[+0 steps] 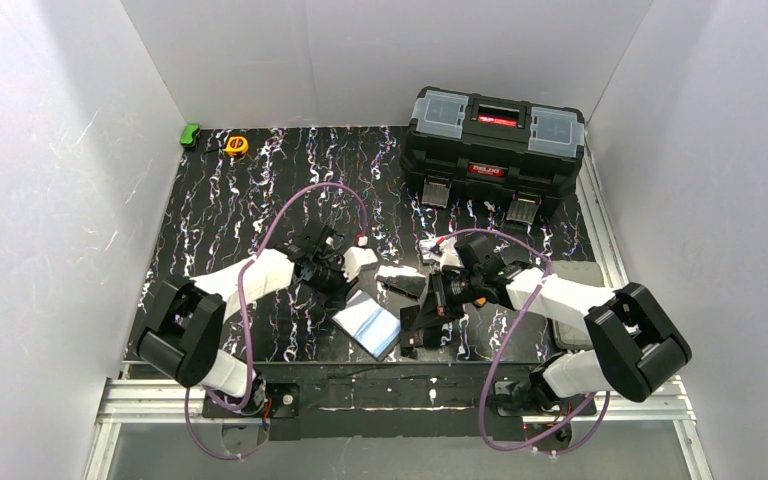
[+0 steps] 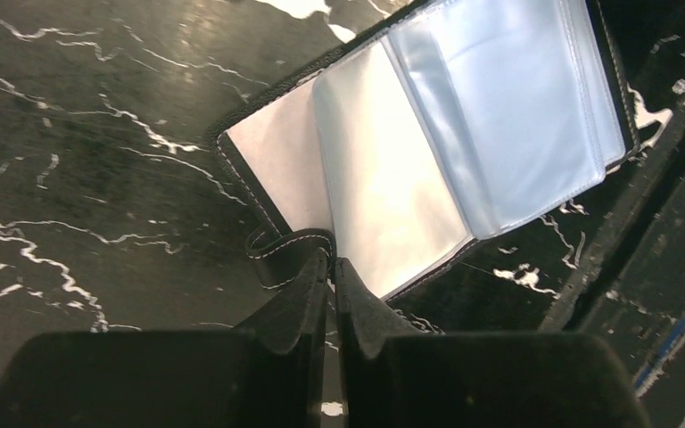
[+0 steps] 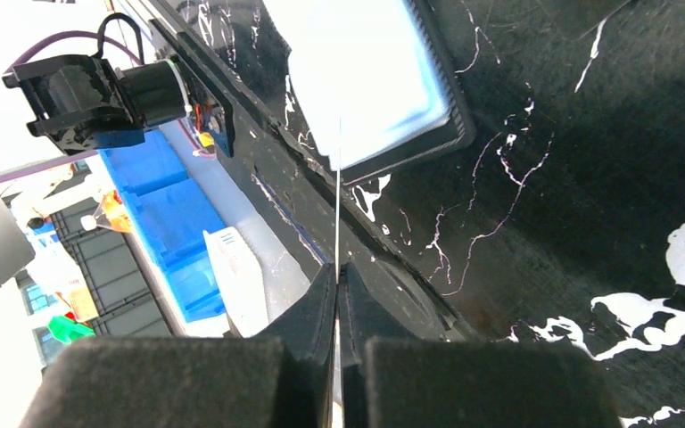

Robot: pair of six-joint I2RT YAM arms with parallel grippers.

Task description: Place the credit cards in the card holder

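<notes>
The card holder [image 1: 368, 323] lies opened flat, black-edged, with pale clear pockets [image 2: 526, 98]. My left gripper is shut, its tips over the holder's edge, touching or just beside a short black strap [image 2: 290, 257]. Nothing clear shows between those fingers. My right gripper is shut on a thin card [image 3: 338, 209], seen edge-on as a pale line standing out past the fingertips. In the top view, this right gripper [image 1: 435, 310] is just right of the holder, above a dark rectangular patch. The holder's near edge [image 3: 410, 153] lies ahead of the card.
A black toolbox [image 1: 495, 150] stands at the back right. An orange tape measure [image 1: 237, 146] and a green item [image 1: 190, 135] lie far left. White items [image 1: 400, 271] rest between the arms. Clear table lies behind the left arm.
</notes>
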